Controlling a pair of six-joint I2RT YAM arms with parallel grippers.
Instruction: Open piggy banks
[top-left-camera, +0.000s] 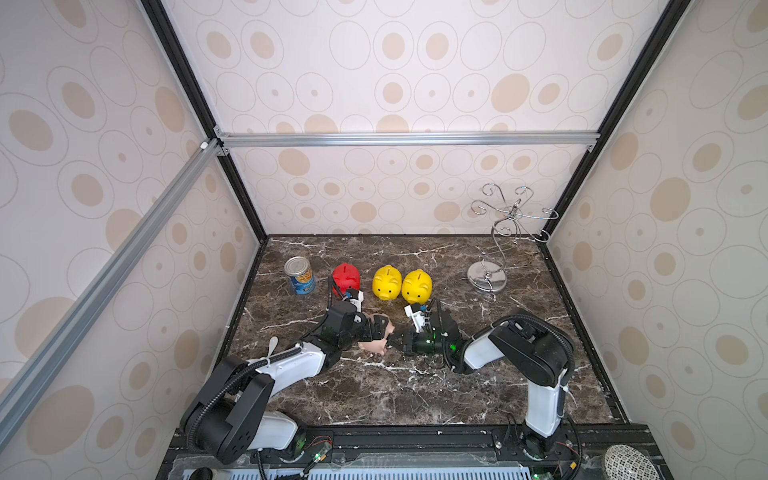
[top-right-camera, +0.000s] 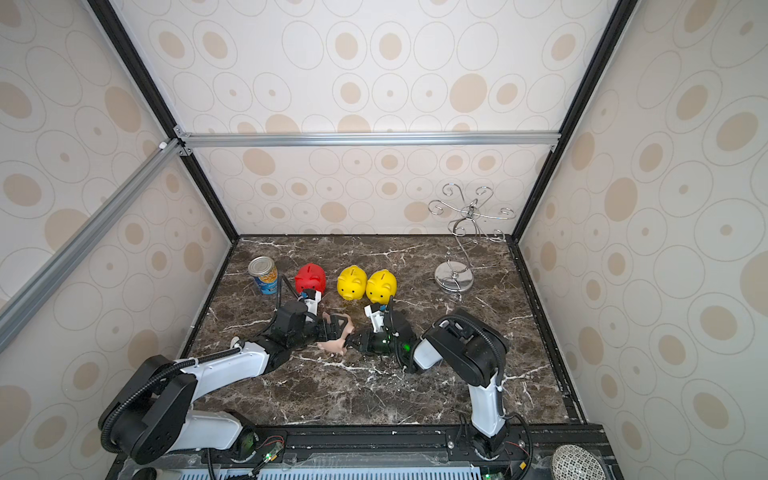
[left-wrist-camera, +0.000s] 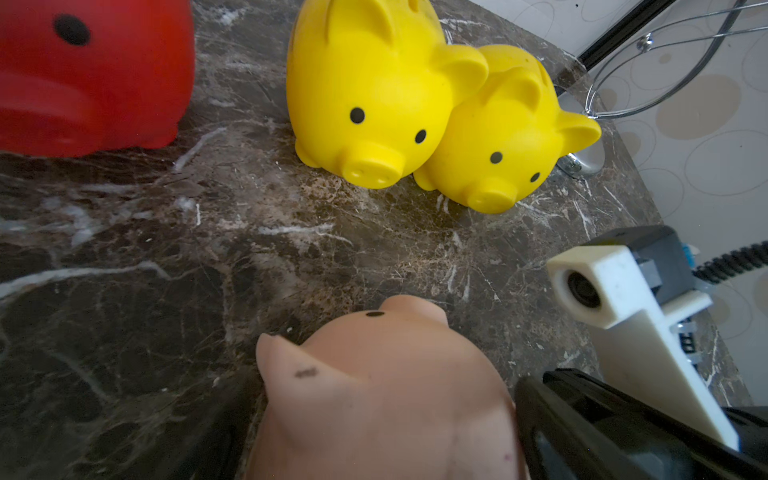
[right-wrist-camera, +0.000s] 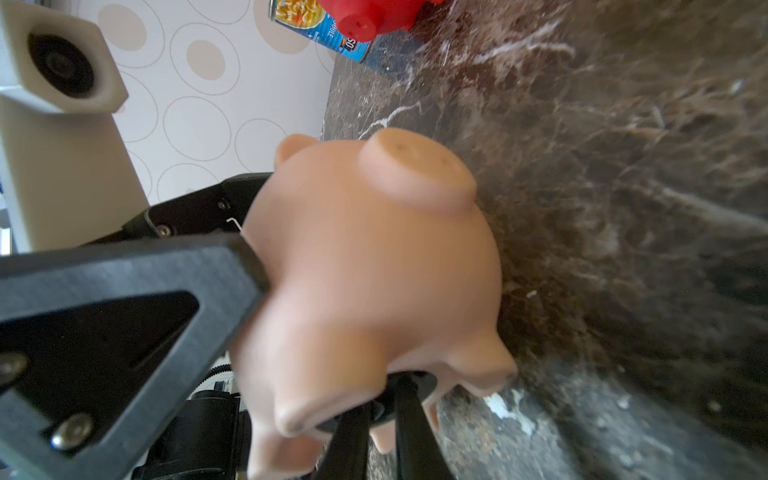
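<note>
A pink piggy bank (top-left-camera: 376, 340) is held up off the counter in my left gripper, its underside with a dark plug (right-wrist-camera: 420, 382) turned toward my right gripper. My left gripper is clamped around its body. My right gripper has its narrow fingertips at the plug; whether they grip it is unclear. A red piggy bank (top-left-camera: 345, 274) and two yellow piggy banks, one in the middle (top-left-camera: 386, 282) and one to its right (top-left-camera: 417, 287), stand upright behind them.
A tin can (top-left-camera: 299, 275) stands at the back left, a chrome stand (top-left-camera: 486, 276) at the back right. A white spoon (top-left-camera: 273, 345) lies at the left. The front of the counter (top-left-camera: 424, 392) is mostly clear.
</note>
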